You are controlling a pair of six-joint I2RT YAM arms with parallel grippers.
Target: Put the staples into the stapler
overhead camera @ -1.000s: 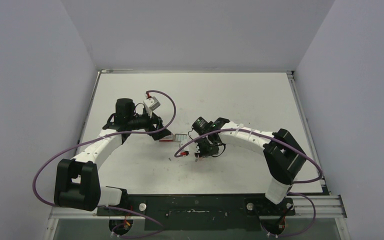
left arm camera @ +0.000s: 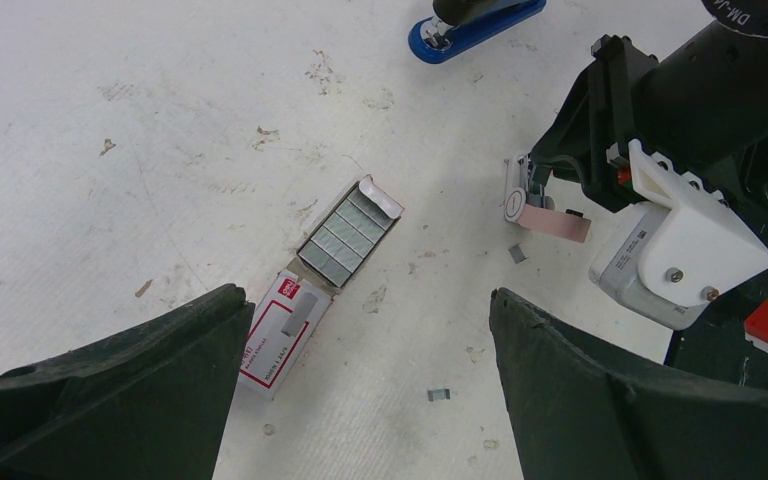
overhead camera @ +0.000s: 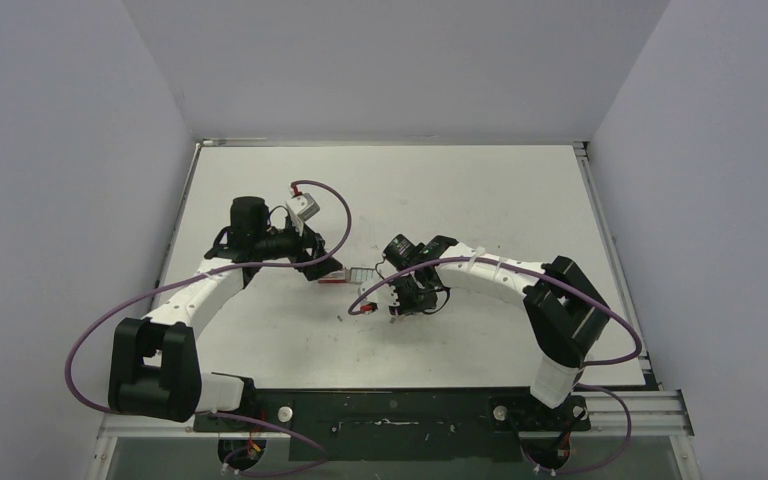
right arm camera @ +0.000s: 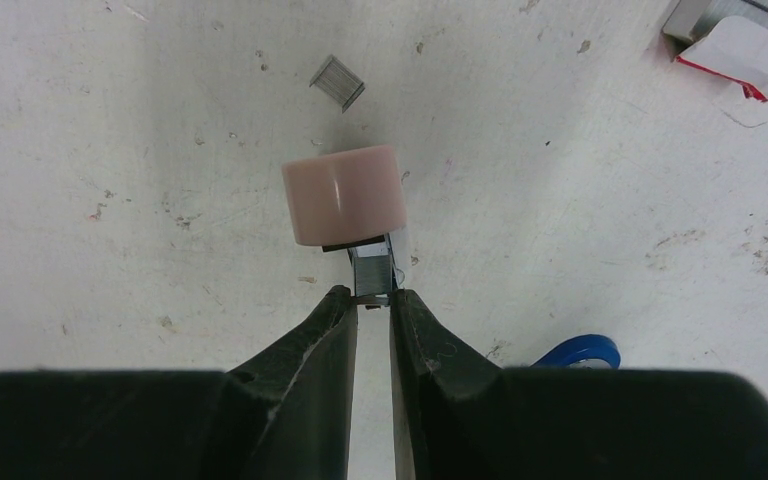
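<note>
A small pink stapler (right arm camera: 345, 196) with a metal channel is on the table in the right wrist view. At that channel a short grey staple strip (right arm camera: 372, 273) shows. My right gripper is right over it, its fingertips a narrow gap apart at either side of the strip's near end. Whether they grip it cannot be told. In the left wrist view my left gripper is open, nothing between its fingers, above the staple box. That box (left arm camera: 282, 335) has its inner tray (left arm camera: 350, 232) pulled out, with several grey staple strips in it.
Loose staple pieces lie on the table, one (right arm camera: 337, 82) beyond the pink stapler and another (left arm camera: 439, 395) nearer the left gripper. A blue-based device (left arm camera: 470, 30), probably another stapler, stands at the top of the left wrist view. The table's far part (overhead camera: 440, 190) is clear.
The right arm has shifted very slightly over the last second, staying at the stapler. My left arm stays in place.
</note>
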